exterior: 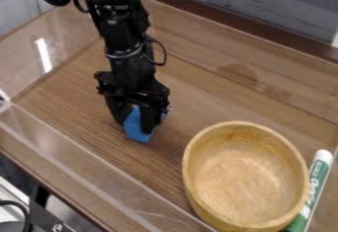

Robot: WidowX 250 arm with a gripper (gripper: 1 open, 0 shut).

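Observation:
My black gripper [134, 113] is down on the wooden table at the centre-left, shut on a blue object [137, 130] that shows below and between its fingers. The object's upper part is hidden by the gripper.
A large tan bowl [242, 172] stands at the lower right, with a white and green tube [311, 187] beside it at the right edge. The table behind and left of the gripper is clear. A grey wall [251, 9] lies beyond the back edge.

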